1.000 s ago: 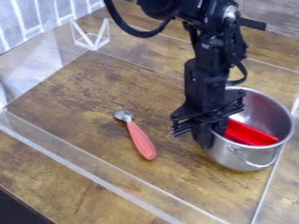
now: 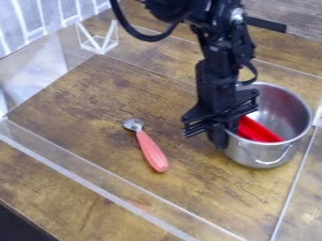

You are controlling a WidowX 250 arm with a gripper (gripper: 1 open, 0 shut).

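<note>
My black gripper (image 2: 208, 127) is lowered at the left rim of a steel pot (image 2: 270, 152) on the right of the table, its fingertips by the rim; it looks shut, and I cannot see anything between its fingers. Inside the pot lies a red object (image 2: 258, 129), partly hidden by the gripper and wall. To the left, a spoon with a pink handle (image 2: 150, 149) and metal head lies flat on the wooden surface.
The wooden table (image 2: 75, 113) is otherwise clear at the left and front. A clear plastic border (image 2: 88, 191) runs along its left and front. A small white wire object (image 2: 98, 38) stands at the back left.
The gripper has shifted slightly at the pot's rim, and the pot and red object inside have moved a little. The spoon has stayed in place.
</note>
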